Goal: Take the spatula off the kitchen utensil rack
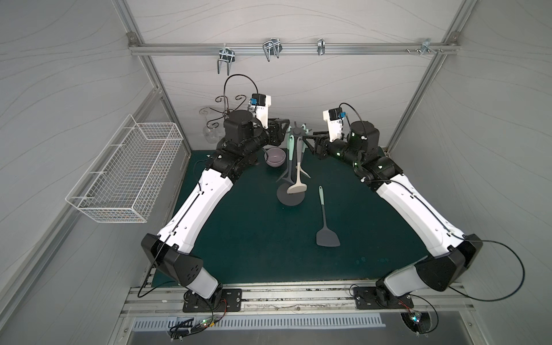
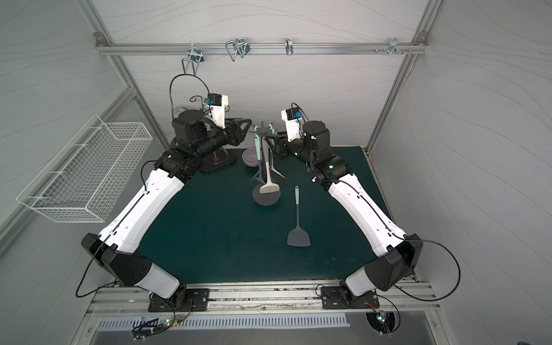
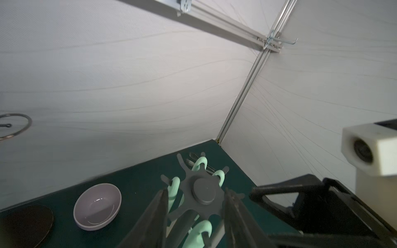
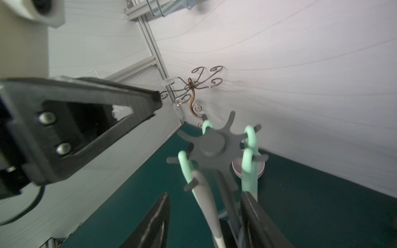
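On the green table lies a spatula with a grey blade and mint handle, apart from the rack. The dark utensil rack stands behind it, with several utensils on its hooks, among them a beige-headed one and mint-handled ones. At the rack's left, my left gripper is open; the rack's top shows past the gap between its fingers. To the rack's right, close to its top, my right gripper is open too. Whether its fingers touch a hanging handle, I cannot tell.
A mauve bowl sits behind and left of the rack. A wire basket hangs at the left wall. Overhead runs a metal rail with clips. The front of the table is bare.
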